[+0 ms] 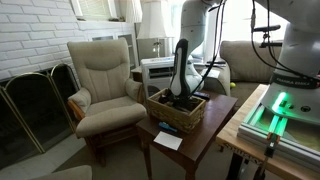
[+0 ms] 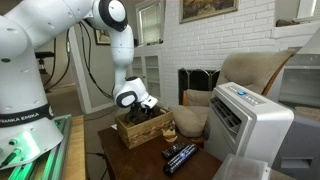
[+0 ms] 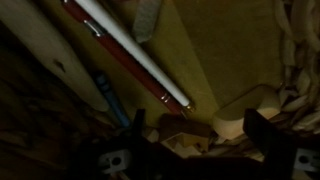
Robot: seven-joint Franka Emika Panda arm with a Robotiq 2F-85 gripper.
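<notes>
My gripper reaches down into a wicker basket [image 2: 153, 132], its fingers apart. In the wrist view its dark fingers [image 3: 264, 135] show at the lower edge. Between and just beyond them lie a brown block [image 3: 184, 131] and a pale wooden piece [image 3: 248, 110]. A red pen [image 3: 140, 72] and a white pen [image 3: 128, 45] lie side by side on the basket floor, their tips towards the gripper. Further left are a blue crayon-like stick [image 3: 108, 92] and a long pale wooden piece [image 3: 48, 50]. The outside views hide the fingertips behind the basket wall.
The basket stands on a dark wooden table [image 1: 212, 128]. A dark remote-like object [image 2: 180, 158], a small wooden object [image 2: 168, 132] and a white appliance [image 2: 240, 118] are beside it. Paper [image 1: 167, 140] lies at the table's front. Woven walls bound the gripper closely.
</notes>
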